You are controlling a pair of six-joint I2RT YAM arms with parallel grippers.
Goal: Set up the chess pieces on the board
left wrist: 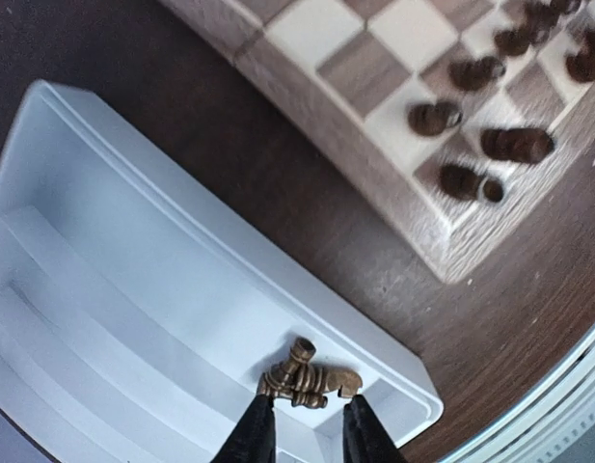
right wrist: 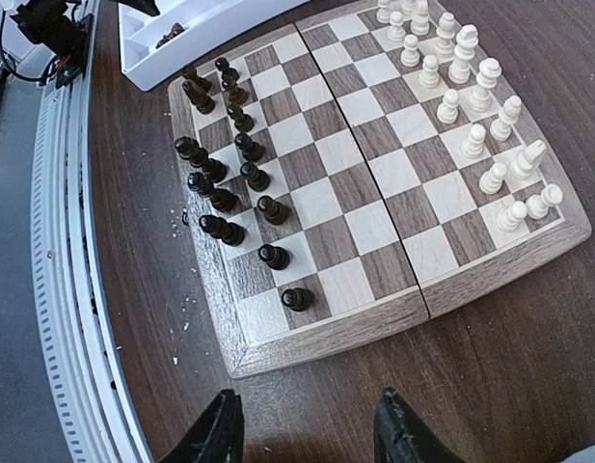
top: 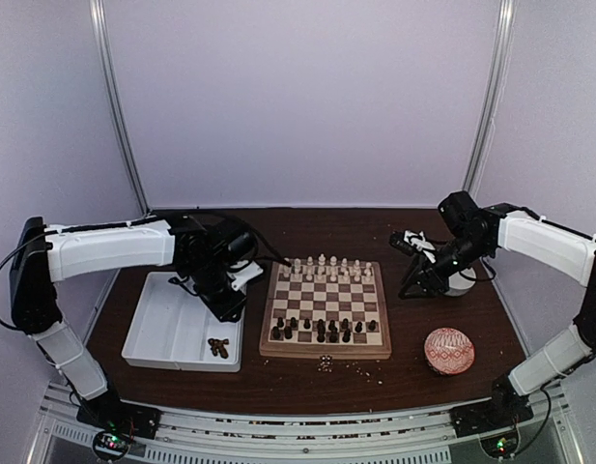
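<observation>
The wooden chessboard (top: 297, 306) lies mid-table, with white pieces (right wrist: 461, 53) lined up along its far side and dark pieces (right wrist: 220, 199) along the near side. In the right wrist view, the dark back row has empty squares at the near end, behind a dark pawn (right wrist: 297, 298). Several dark pieces (left wrist: 304, 376) lie in a heap inside the white tray (left wrist: 210, 217). Over the tray, my left gripper is open with empty fingers, the heap just beyond its tips. My right gripper hovers open and empty to the right of the board.
A red-and-white patterned round object (top: 449, 351) sits at the front right, and a white bowl-like object (top: 460, 282) is partly hidden behind the right arm. Small crumbs (top: 325, 363) are scattered before the board. Bare table separates tray and board.
</observation>
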